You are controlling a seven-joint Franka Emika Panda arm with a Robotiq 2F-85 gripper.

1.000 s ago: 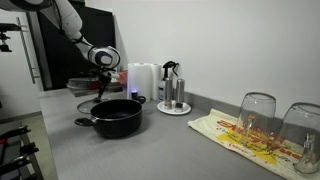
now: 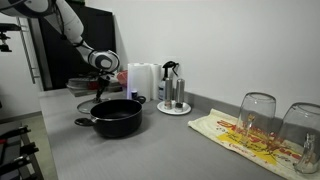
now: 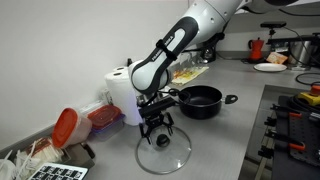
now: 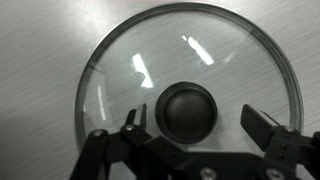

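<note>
A round glass lid (image 4: 105, 60) with a steel rim and a black knob (image 4: 186, 112) lies on the grey table. My gripper is open above it, its fingers apart on the left and right of the knob in the wrist view. Exterior view 2 shows the gripper (image 3: 157, 130) low over the lid (image 3: 172, 160), with the knob (image 3: 158, 141) just under the fingertips. Whether the fingers touch the knob cannot be told. The black pot (image 2: 118, 118) stands uncovered in front of the lid in exterior view 1.
Paper towel rolls (image 2: 143, 78) stand behind the pot, near a white plate (image 2: 174, 108) with shakers on it. Two upturned glasses (image 2: 257, 112) rest on a patterned cloth (image 2: 217, 127). Red and white containers (image 3: 72, 126) crowd the wall side. The table's front stretch is clear.
The arm and gripper have lowered slightly toward the lid over the last second. The pot and the other items have not moved.
</note>
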